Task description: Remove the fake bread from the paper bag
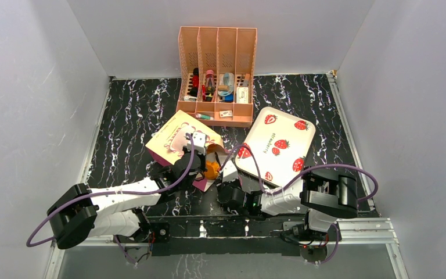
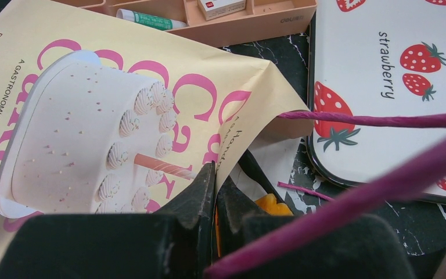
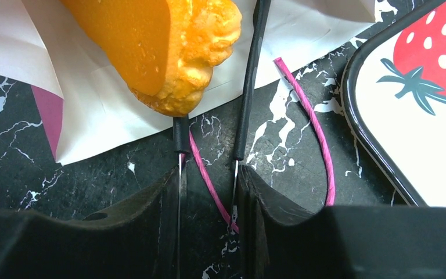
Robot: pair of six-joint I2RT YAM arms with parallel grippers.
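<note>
The cream paper bag (image 2: 81, 133), printed with a cake, lies centre-left in the top view. My left gripper is shut on the edge of its mouth. The orange fake bread (image 3: 151, 40) shows at the bag's opening, lying on white paper (image 3: 99, 110). My right gripper stands part open just in front of the bread, holding tongs with long black tips either side of a gap; a pink cord lies on the table beneath. Whether the tips touch the bread is unclear.
A strawberry tray (image 1: 284, 133) lies to the right, close beside the bag. A pink compartment organizer (image 1: 216, 110) with small items stands behind. Dark marble table (image 1: 128, 116) is bare at the left.
</note>
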